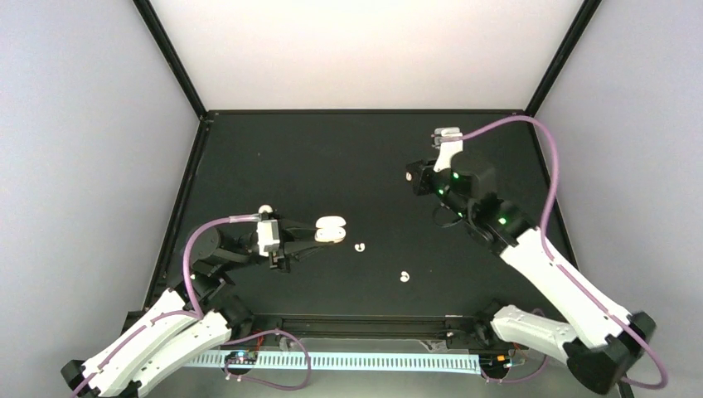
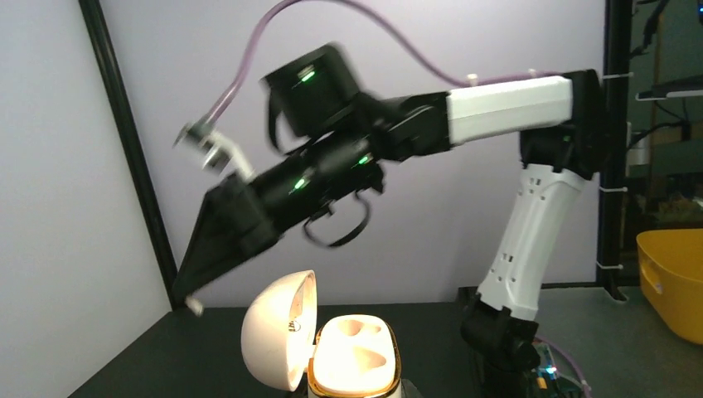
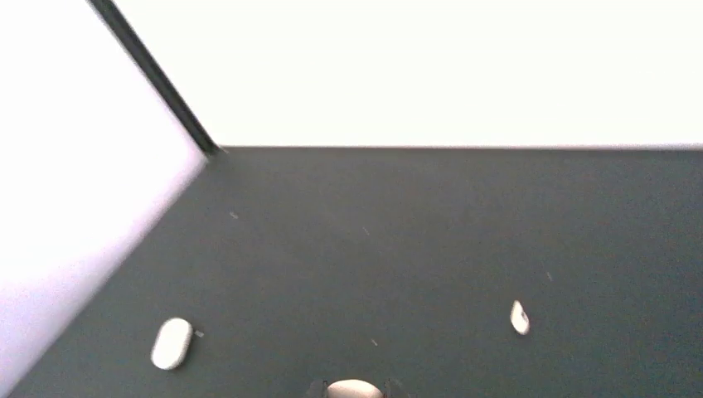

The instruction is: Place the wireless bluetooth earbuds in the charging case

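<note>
My left gripper [image 1: 319, 235] is shut on the open white charging case [image 1: 329, 235], low at centre-left; its wells face up in the left wrist view [image 2: 355, 356], lid [image 2: 273, 327] hinged to the left. My right gripper [image 1: 411, 176] is raised right of and behind the case, shut on a small white earbud [image 1: 409, 177], whose top shows at the bottom of the right wrist view [image 3: 355, 390]. Loose small white earbuds lie on the black surface, one just right of the case [image 1: 360, 247], another farther toward the front [image 1: 404, 277].
A white object [image 1: 264, 208] is partly behind the left gripper. The back of the black work surface [image 1: 332, 149] is clear, bounded by pale walls on three sides.
</note>
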